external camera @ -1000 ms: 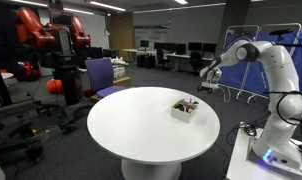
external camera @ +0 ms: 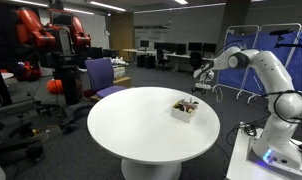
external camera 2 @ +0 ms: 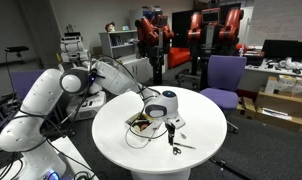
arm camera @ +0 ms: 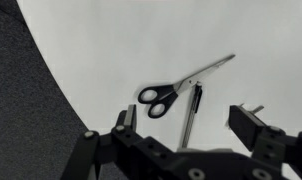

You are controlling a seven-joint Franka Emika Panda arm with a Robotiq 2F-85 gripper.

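In the wrist view my gripper is open, its dark fingers well apart at the bottom, nothing held. Beyond its fingertips a pair of scissors with black handles lies on the white table, blades pointing up and right. Just right of the handles is a dark, thin pen-like item. A small item partly hidden by the right finger shows beside it; I cannot tell what it is. In the second exterior view the gripper hangs above the table's near right part, with scissors below it.
An open box holding several mixed items stands on the table, partly behind the arm in the second exterior view. A thin dark item lies near the scissors. Much of the round tabletop is bare. An office chair stands close behind.
Over the last second the arm has shifted and its elbow dropped lower in the first exterior view. The box and table look unchanged.
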